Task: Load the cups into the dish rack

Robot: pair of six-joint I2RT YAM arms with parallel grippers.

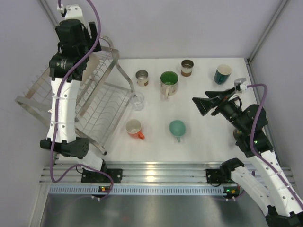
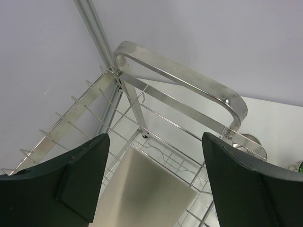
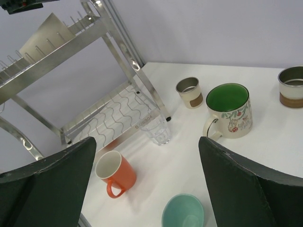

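My left gripper (image 1: 78,37) is above the upper tier of the metal dish rack (image 1: 98,90), its fingers open and empty. A beige, flat-faced piece (image 2: 151,189) leans in the rack just below the left fingers. Over the right side of the table, my right gripper (image 1: 202,100) stands open, nothing between its fingers. The cups on the table are an orange-handled cup (image 1: 133,126), a teal cup (image 1: 177,128), a clear glass (image 1: 137,101), a green-lined mug (image 1: 169,82), two small brown-banded cups (image 1: 142,77) and a dark teal cup (image 1: 222,74).
The rack's lower tier (image 3: 113,118) looks empty where it shows. Its curved end frame (image 2: 175,73) rises beyond the left fingers. White table (image 1: 203,132) is clear between the teal cup and the right arm. Grey walls border the back and sides.
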